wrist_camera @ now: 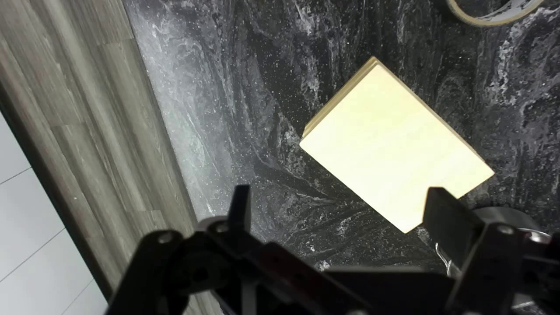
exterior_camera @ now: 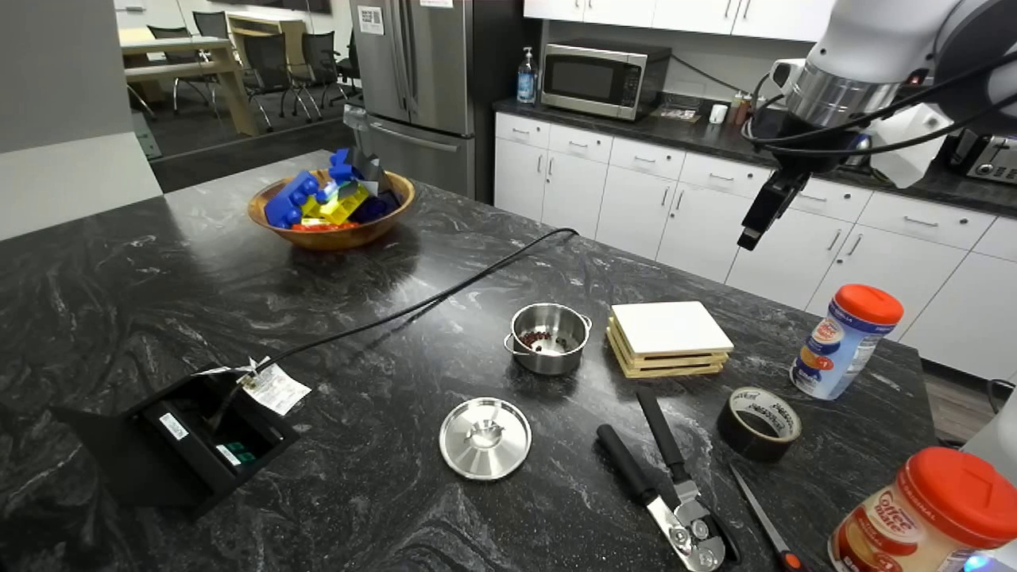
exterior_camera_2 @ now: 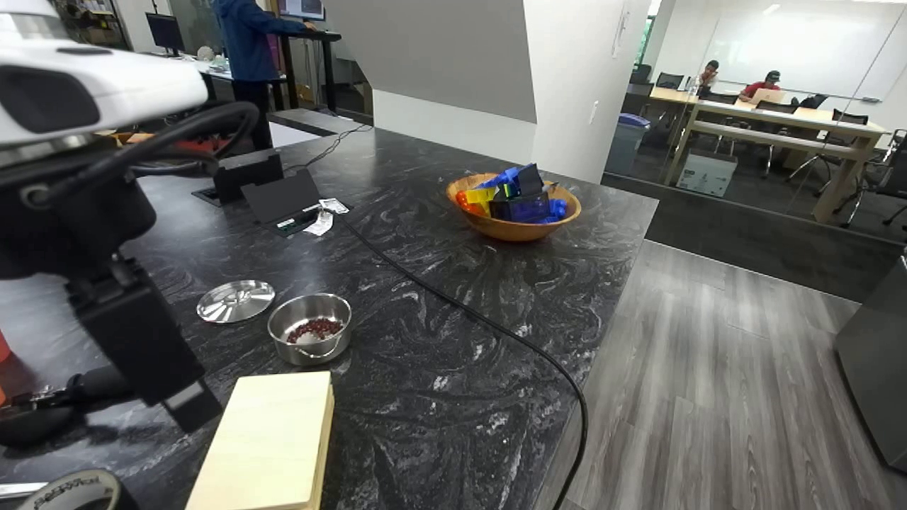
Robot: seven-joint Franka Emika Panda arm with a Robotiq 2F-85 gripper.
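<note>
My gripper is open, its two fingers wide apart with nothing between them. In exterior view 1 the gripper point(exterior_camera: 749, 238) hangs high above the counter's far side. The small steel pot point(exterior_camera: 547, 342) stands without a lid and has dark red beans in its bottom; in exterior view 2 the beans point(exterior_camera_2: 314, 331) show more clearly. Its round metal lid point(exterior_camera: 485, 438) lies flat on the counter in front of it. Beside the pot is a stack of pale wooden boards point(exterior_camera: 670, 329), seen from above in the wrist view as a plain board top point(wrist_camera: 396, 149).
Nearby are a tape roll point(exterior_camera: 759, 424), a can opener point(exterior_camera: 664, 496), scissors point(exterior_camera: 763, 515) and two creamer bottles, one blue point(exterior_camera: 846, 342), one red point(exterior_camera: 925, 515). A wooden bowl of blocks point(exterior_camera: 334, 238) stands at the back. A black cable point(exterior_camera: 438, 297) crosses the counter to an open black box point(exterior_camera: 191, 434).
</note>
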